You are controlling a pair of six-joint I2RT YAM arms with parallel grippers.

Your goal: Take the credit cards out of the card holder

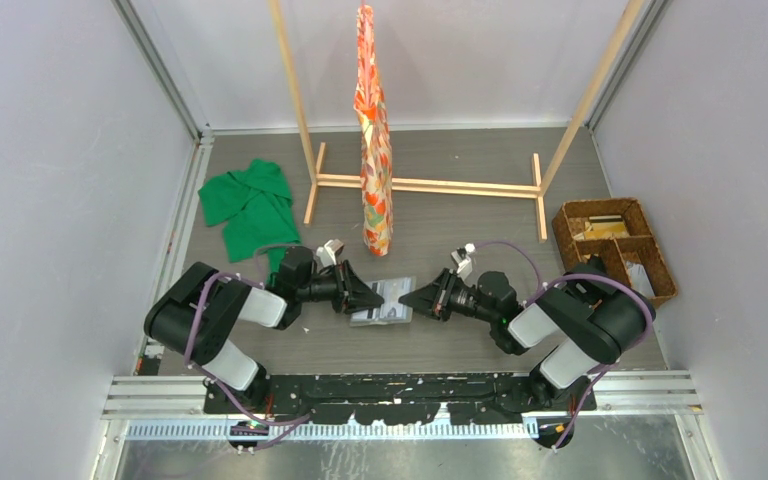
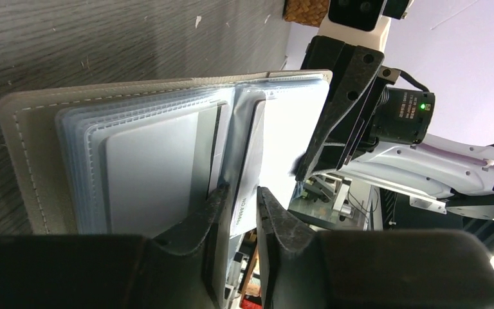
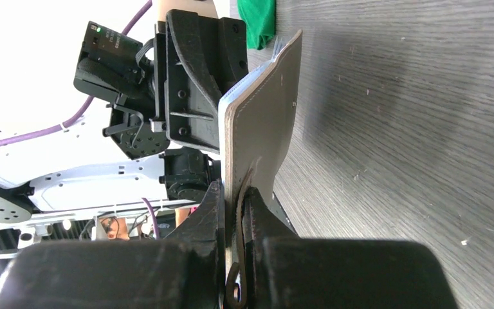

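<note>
The card holder [image 1: 390,302] lies spread between my two grippers, its beige cover [image 2: 29,161] and clear sleeves showing in the left wrist view. A pale card [image 2: 151,174] sits flat inside one sleeve. Next to it a white card [image 2: 252,151] with small print stands out edge-on along the sleeve's opening. My left gripper is part open, its fingertips on either side of that card's lower part; whether they touch it is unclear. Opposite, my right gripper is shut on the edge of the holder, whose cover [image 3: 270,116] rises above the fingers.
A wicker basket [image 1: 615,231] at the right has compartments with yellow cards [image 1: 605,227] and white pieces [image 1: 639,279] inside. Green cloth [image 1: 252,205] lies at the left. A patterned cloth [image 1: 375,150] hangs from the wooden rack [image 1: 440,188] behind. Floor between holder and basket is clear.
</note>
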